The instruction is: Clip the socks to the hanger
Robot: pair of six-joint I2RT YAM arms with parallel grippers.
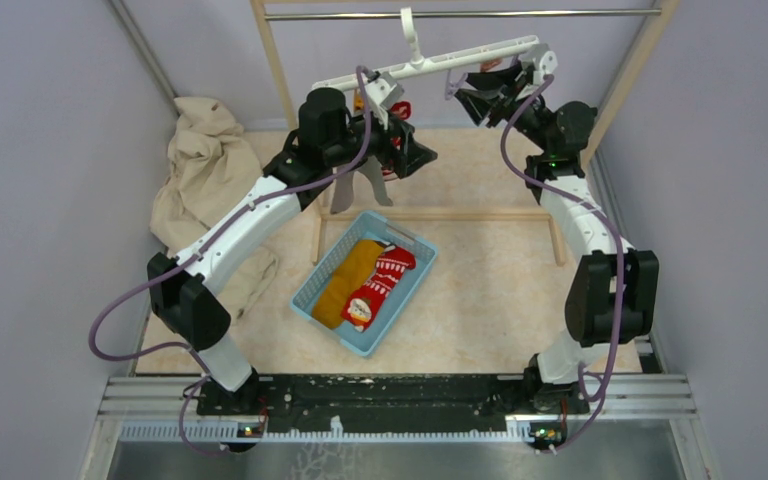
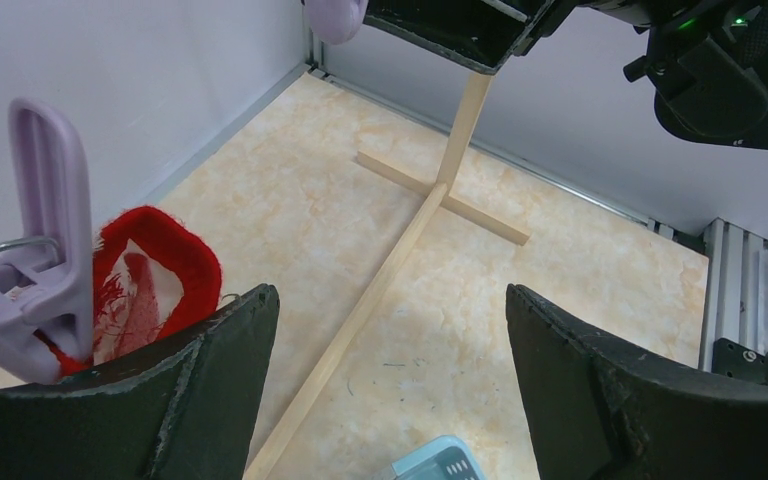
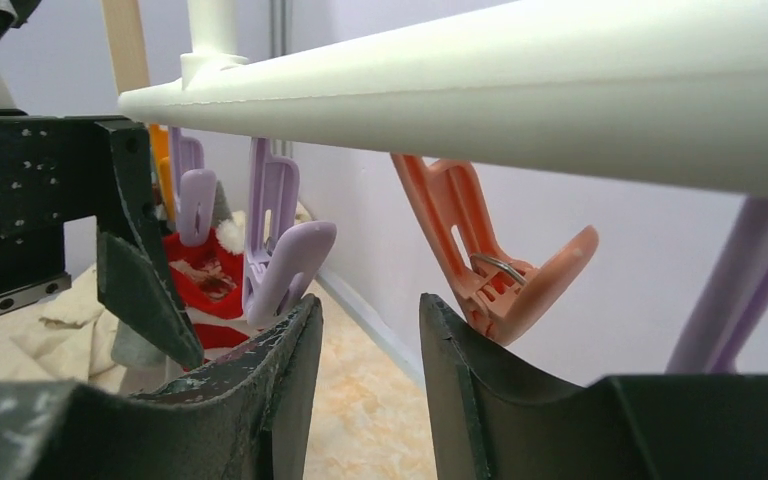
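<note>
The white hanger bar (image 3: 460, 90) carries lilac clips (image 3: 290, 260) and an orange clip (image 3: 520, 300). A red sock (image 3: 210, 270) hangs on the left half, beside grey fabric. My left gripper stands open below the bar, with a lilac clip (image 2: 50, 250) and the red sock to its left and nothing between its fingers. My right gripper is part open below the orange clip and a lilac clip, empty between its fingertips. In the basket (image 1: 300, 300) lie a mustard sock (image 1: 340, 280) and a red patterned sock (image 1: 380, 285).
The wooden rack (image 1: 626, 70) stands round the hanger. A beige cloth (image 1: 190, 170) lies at the left. The table right of the basket is clear.
</note>
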